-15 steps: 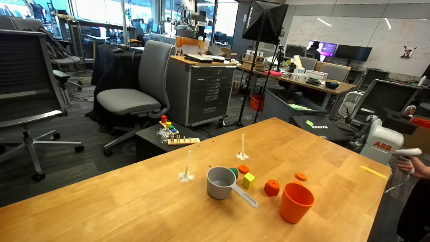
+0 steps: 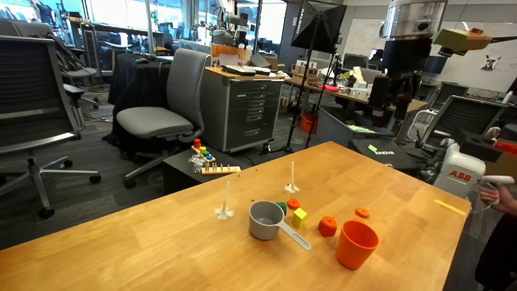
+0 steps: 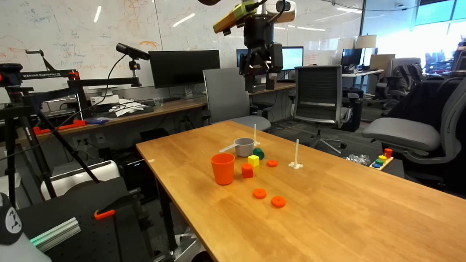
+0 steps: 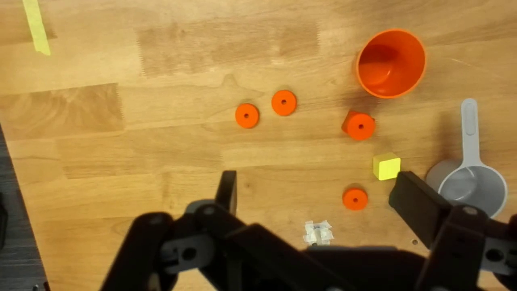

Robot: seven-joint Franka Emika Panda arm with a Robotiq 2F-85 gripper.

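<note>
High above the table (image 2: 160,242) my gripper stands open, its black fingers far apart with nothing held between them; exterior view 2 also shows the gripper (image 3: 258,89) hanging well clear of everything. An orange cup (image 2: 356,245) stands upright, near a grey measuring cup (image 2: 265,223) with a long handle. Between them are a yellow block (image 2: 299,218) and an orange piece (image 2: 327,227) with a hole in its top. A green piece (image 3: 258,153) touches or nearly touches the measuring cup and is hidden in the wrist view. Three flat orange discs (image 4: 355,199) lie apart from these.
Two thin upright pegs (image 2: 225,198) (image 2: 292,175) are taped to the table. Yellow tape (image 2: 449,207) marks a spot near one edge. A low black stand beside the table holds a coloured peg toy (image 2: 203,151). Much of the tabletop is bare.
The arm and gripper have come into exterior view 1 at the upper right, where they were absent a second ago. The objects on the table have not visibly moved.
</note>
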